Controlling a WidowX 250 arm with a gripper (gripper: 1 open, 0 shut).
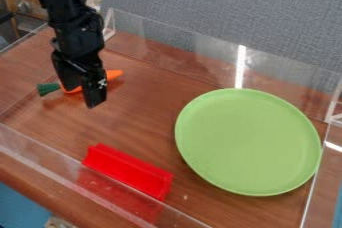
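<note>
My black gripper (83, 90) is low at the upper left of the table, over an orange toy carrot (112, 75) with a green top (48, 89). The gripper hides the carrot's middle; I cannot tell whether its fingers are around it or how far they are open. A green round plate (249, 142) lies on the right. A red oblong object (128, 168) lies at the front, near the clear wall.
Clear low walls border the wooden table (134, 122), with a grey textured panel (221, 17) behind. The table's middle, between carrot, plate and red object, is bare.
</note>
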